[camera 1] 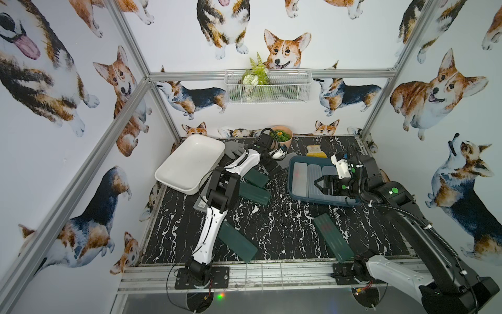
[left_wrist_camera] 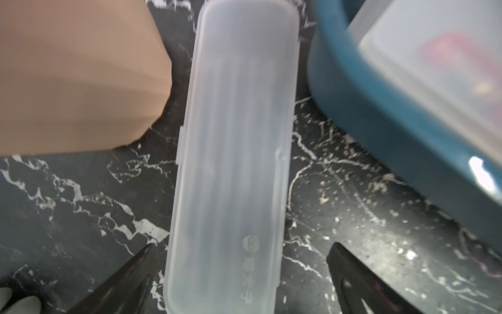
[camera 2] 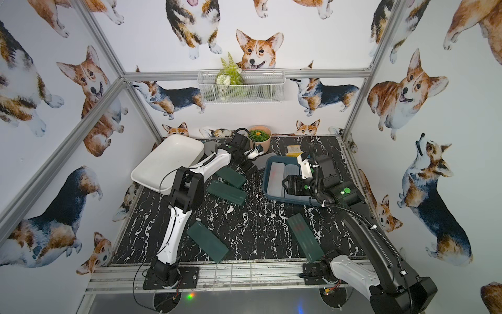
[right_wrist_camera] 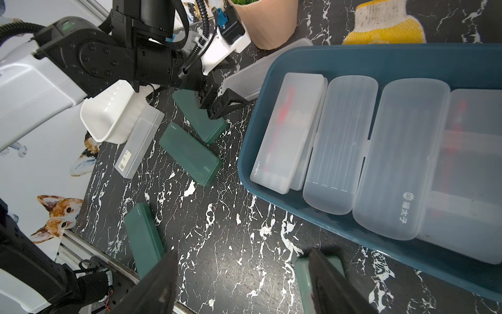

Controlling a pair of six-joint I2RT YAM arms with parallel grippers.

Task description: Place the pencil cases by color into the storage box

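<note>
In the right wrist view the blue storage box [right_wrist_camera: 334, 57] holds several clear frosted pencil cases [right_wrist_camera: 400, 157]. Another clear pencil case [left_wrist_camera: 230, 157] lies on the table between the flower pot and the box. My left gripper is over that case, its open fingers on either side of the near end, apart from it. My right gripper is above the box with its fingers apart and nothing between them. Several green pencil cases lie about the table, among them one at front right [camera 1: 333, 237], one at front left [camera 1: 238, 241] and one near the middle [camera 1: 254, 193].
A white bin [camera 1: 190, 163] stands empty at the back left. Behind the left gripper is a flower pot [right_wrist_camera: 269, 23]. A yellow and white glove [right_wrist_camera: 387, 23] lies behind the box. Another clear case [right_wrist_camera: 139, 142] rests beside the bin. The front middle of the table is clear.
</note>
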